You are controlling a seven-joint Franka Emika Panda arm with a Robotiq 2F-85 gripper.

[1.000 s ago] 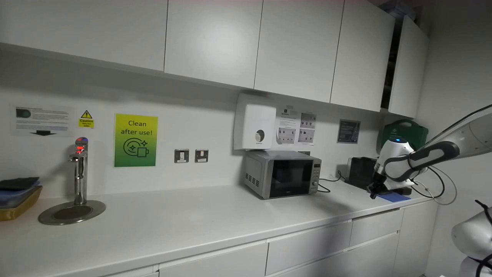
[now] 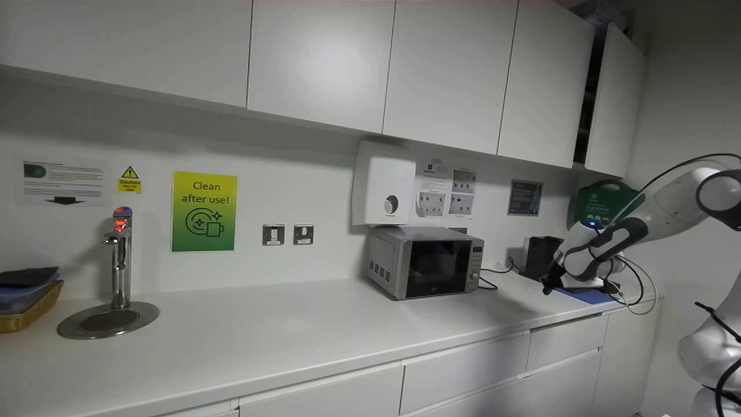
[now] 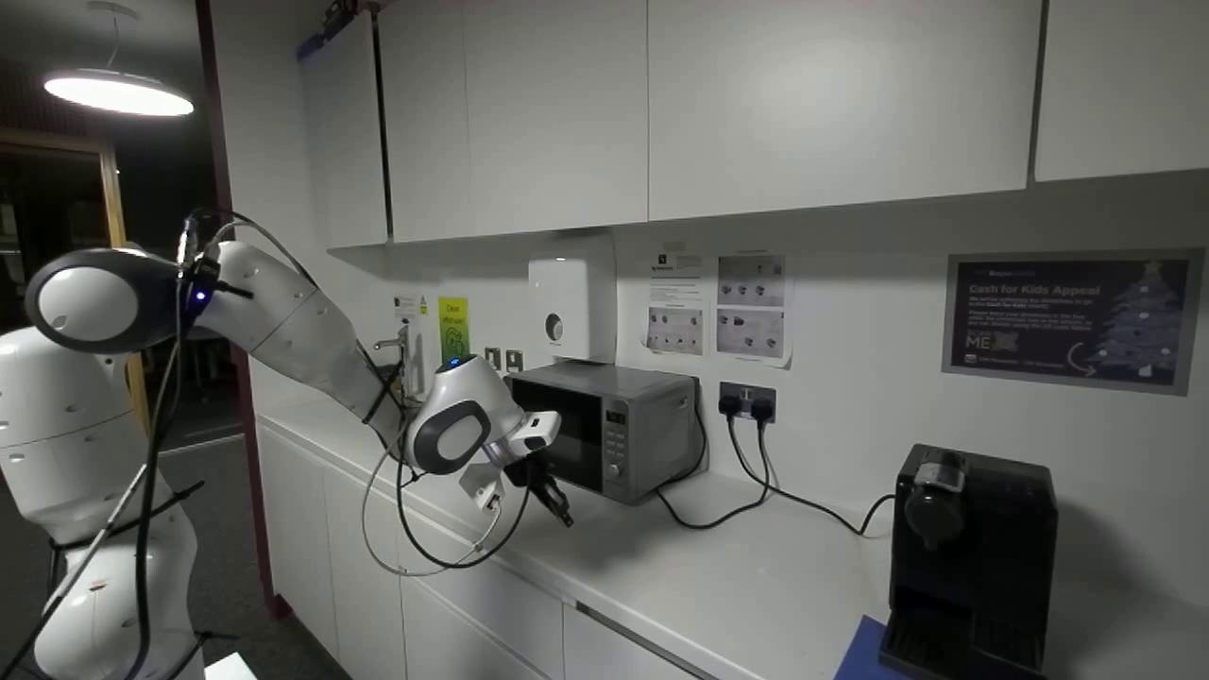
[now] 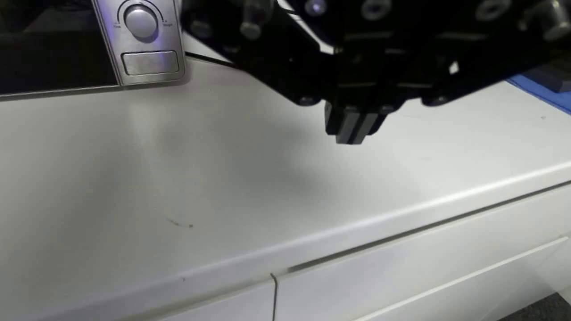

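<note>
My gripper is shut, its two grey-tipped fingers pressed together with nothing showing between them. It hangs over the white countertop (image 4: 241,176), and the wrist view shows bare surface behind and below the tips. In the second exterior view the gripper (image 3: 567,520) points down and to the right, in front of the silver microwave (image 3: 657,436) and apart from it. The microwave's door is closed. Its round knob (image 4: 141,22) and the wide button (image 4: 150,63) under it appear at the wrist view's upper left.
A black coffee machine (image 3: 975,555) stands on a blue mat (image 3: 863,652) right of the microwave, with power cables (image 3: 725,523) between them. Wall cupboards (image 2: 444,69) hang above; the far right door (image 2: 615,104) is ajar. The counter left of the microwave is largely clear up to the tap (image 2: 121,264).
In the first exterior view, my gripper has shifted slightly left, and the wrist has tilted. The forearm has come further into the picture. The microwave and cupboards look unchanged.
</note>
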